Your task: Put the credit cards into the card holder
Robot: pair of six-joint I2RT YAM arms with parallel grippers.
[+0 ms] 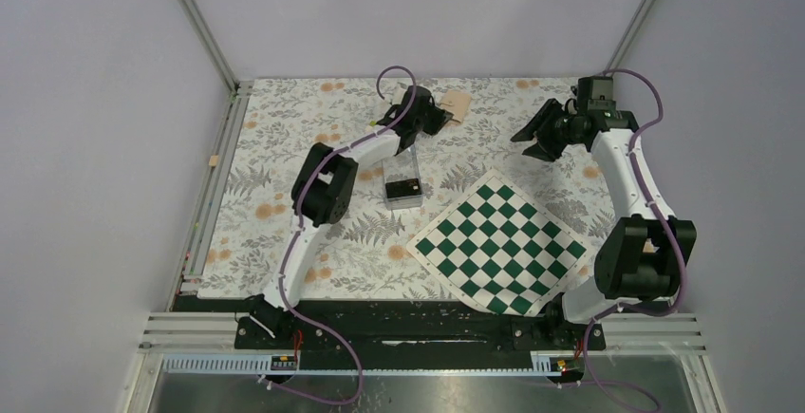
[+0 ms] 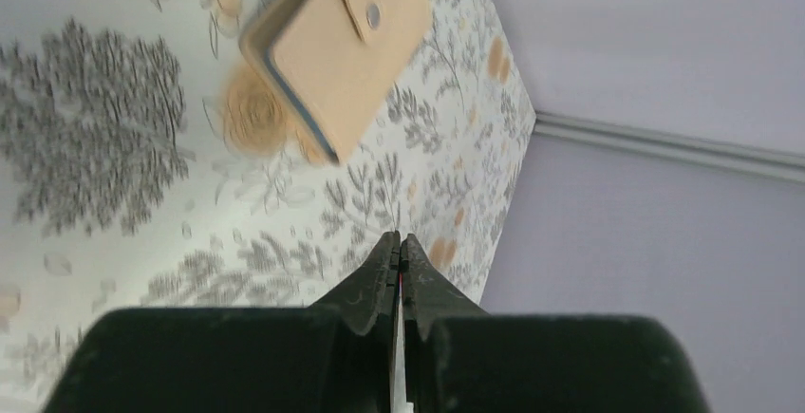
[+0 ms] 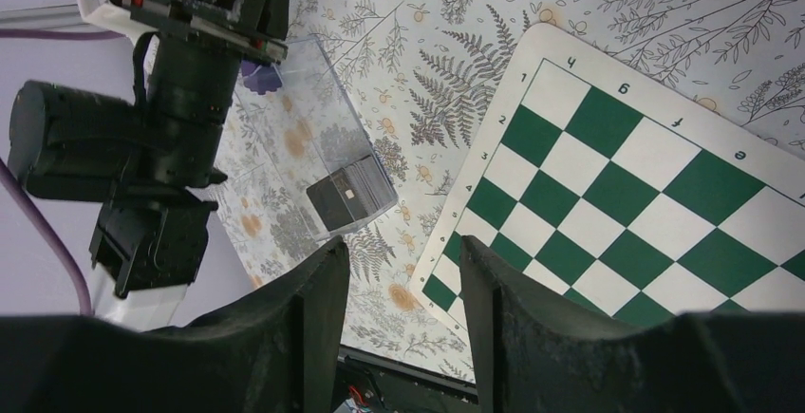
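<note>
A tan pouch (image 1: 457, 103) with a flap and a round snap, which looks like the card holder, lies flat near the table's back edge. In the left wrist view the pouch (image 2: 356, 38) is up ahead of the fingertips, with a dark layer along its edge. My left gripper is shut, nothing showing between its fingers; seen from above, this gripper (image 1: 449, 118) is right beside the pouch. Dark cards (image 1: 402, 188) sit in the near end of a clear box. Over the table's right part, my right gripper stands open and empty.
The clear box (image 3: 327, 100) lies below the left arm, with a purple item by its far end. A green-and-white checkered mat (image 1: 498, 242) covers the front right. Free table shows at the left and between pouch and right gripper.
</note>
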